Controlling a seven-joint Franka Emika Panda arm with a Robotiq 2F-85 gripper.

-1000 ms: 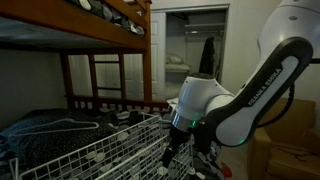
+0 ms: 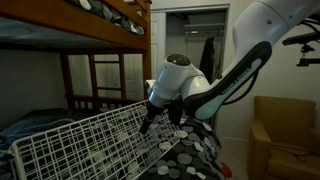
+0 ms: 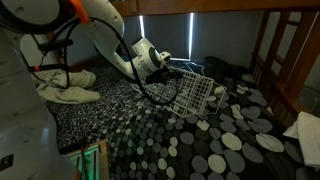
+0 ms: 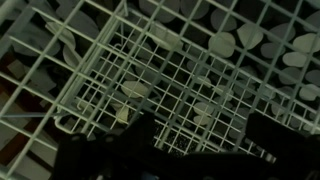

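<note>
A white wire basket (image 2: pixel 95 150) fills the lower left of exterior view 1, with its grid side facing the camera. Exterior view 2 has the same basket (image 3: pixel 195 95) on a dark spread printed with pale round spots. At the basket's wires is my gripper (image 2: pixel 147 122); whether it touches them I cannot tell. Through the wrist view the basket's grid (image 4: pixel 165 75) spreads ahead of the gripper. Its dark fingers stand wide apart, open, and no object shows held between them. Spotted cloth shows through the wires.
A wooden bunk-bed frame (image 2: pixel 68 80) rises behind the basket, its upper bunk overhanging at left. The brown armchair (image 2: pixel 285 135) stands on the right, and an open closet (image 2: pixel 203 55) lies behind the arm. Spotted bedding (image 3: pixel 235 145) is largely clear in front of the basket.
My gripper has moved left and up in exterior view 1. The basket's rim stands higher and more of its grid shows; it covers the bed area where a hanger was visible.
</note>
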